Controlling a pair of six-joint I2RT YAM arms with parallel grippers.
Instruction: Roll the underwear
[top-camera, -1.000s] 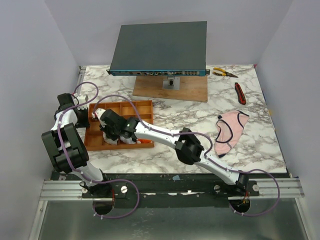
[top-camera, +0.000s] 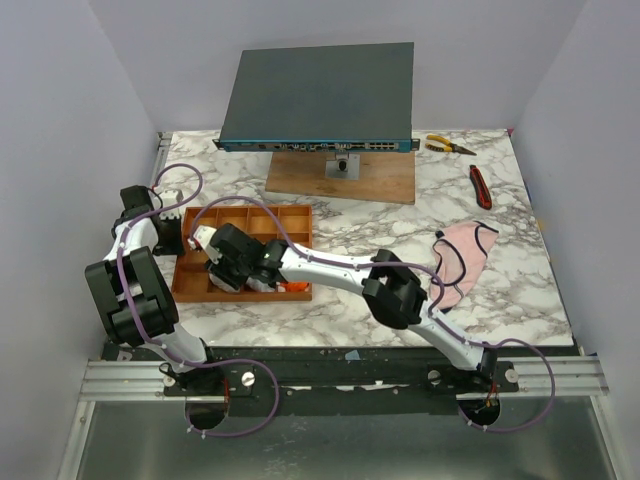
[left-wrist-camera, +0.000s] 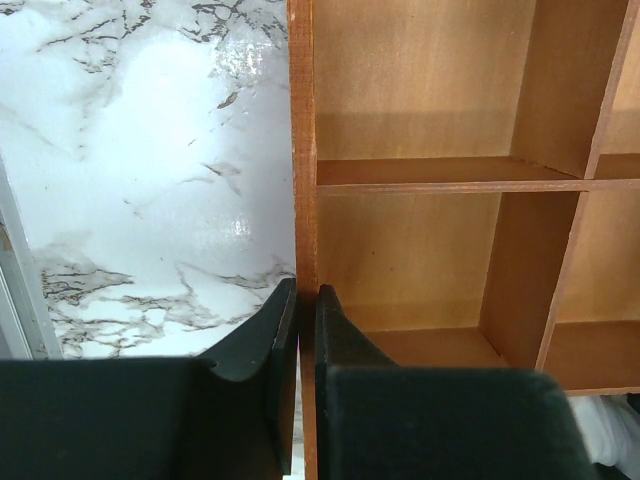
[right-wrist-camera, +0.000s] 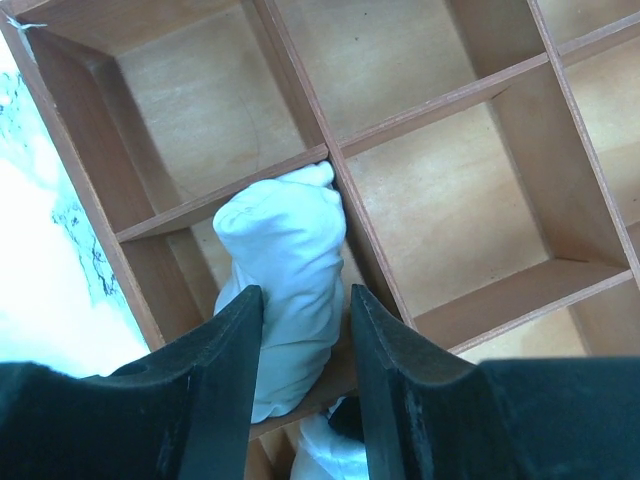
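A rolled white cloth (right-wrist-camera: 290, 280) lies in one compartment of the wooden divided box (top-camera: 245, 297). Around its lower part, in the right wrist view, my right gripper stands part open, a finger on each side, with a gap between the cloth and the right finger. The box's left wall (left-wrist-camera: 303, 150) is pinched by my left gripper, which is shut on it. On the right of the table a pink piece of underwear (top-camera: 464, 262) with dark trim lies spread flat.
More white cloth (right-wrist-camera: 330, 448) fills the neighbouring compartment, and something orange (top-camera: 294, 287) lies near the box's front right. A wooden board (top-camera: 290, 172), yellow-handled pliers (top-camera: 449, 145) and a red cutter (top-camera: 480, 187) are at the back. Several compartments are empty.
The box has shifted slightly to the right, and both grippers with it. My left gripper keeps its hold on the wall. The pink underwear has not moved.
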